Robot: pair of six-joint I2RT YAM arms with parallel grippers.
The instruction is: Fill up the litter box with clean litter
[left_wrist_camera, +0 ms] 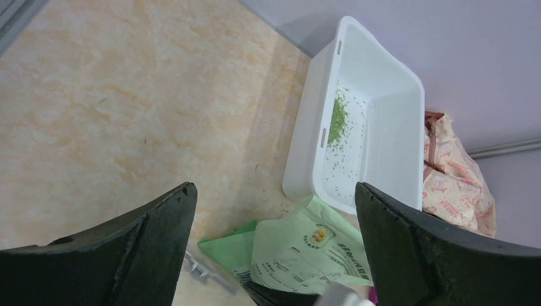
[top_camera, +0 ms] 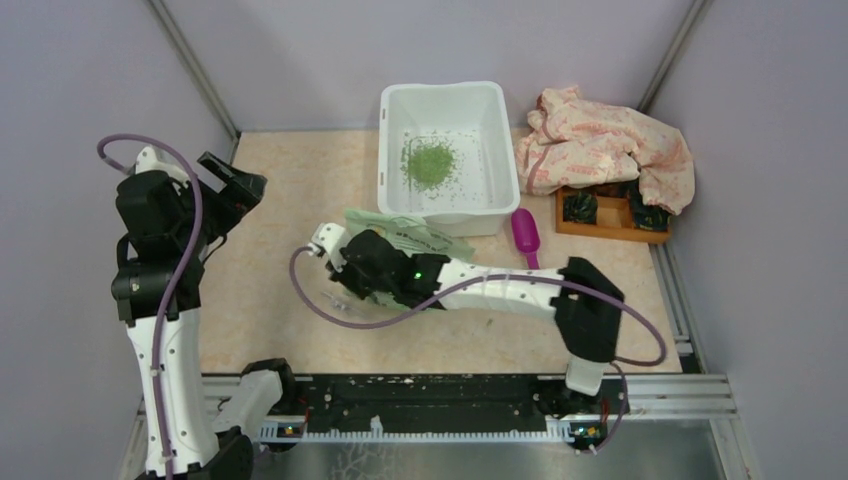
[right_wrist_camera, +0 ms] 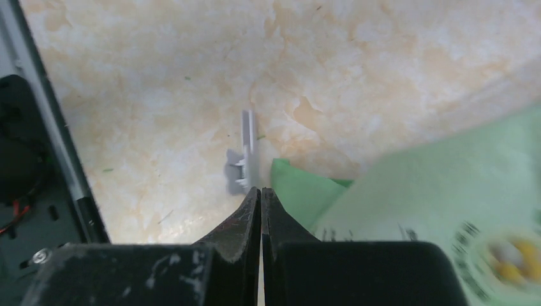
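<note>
The white litter box [top_camera: 481,150] stands at back centre with a patch of green litter [top_camera: 430,164] on its floor. A pale green litter bag [top_camera: 420,232] lies before it, partly hidden by the right arm; in the right wrist view it is blurred. My right gripper is shut over the bag's edge area, nothing visible between its fingers. A small pale grey plastic clip [right_wrist_camera: 250,156] lies beside the bag. My left gripper is open and raised at the left, its fingers empty.
A purple scoop [top_camera: 525,230] lies right of the box. A pink cloth [top_camera: 600,140] rests over a wooden tray [top_camera: 600,230] with dark packets at back right. The left part of the tabletop [top_camera: 280,180] is clear.
</note>
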